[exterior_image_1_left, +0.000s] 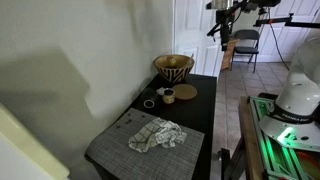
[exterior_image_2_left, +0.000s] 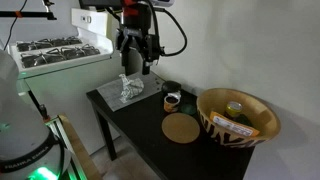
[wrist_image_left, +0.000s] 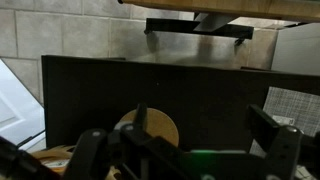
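Observation:
High above the black table (exterior_image_2_left: 170, 139), my gripper (exterior_image_2_left: 135, 58) hangs open, with nothing between its fingers. In the wrist view the gripper has its fingers spread wide, and bare table shows between them. A crumpled, patterned cloth (exterior_image_1_left: 157, 133) lies on a grey placemat (exterior_image_1_left: 132, 158) at one end of the table. Toward the other end is a flat round brown board (exterior_image_2_left: 180, 127). Beyond it stands a large patterned bowl (exterior_image_2_left: 260, 126) with some items inside, including a green-and-orange package (exterior_image_2_left: 234, 125).
Between board and mat stand a brown mug (exterior_image_2_left: 171, 103) and a dark pot (exterior_image_2_left: 172, 88). A white stove (exterior_image_2_left: 58, 58) is behind the mat end. A chair (exterior_image_1_left: 246, 44) stands on the tiled floor. The table's near side is clear.

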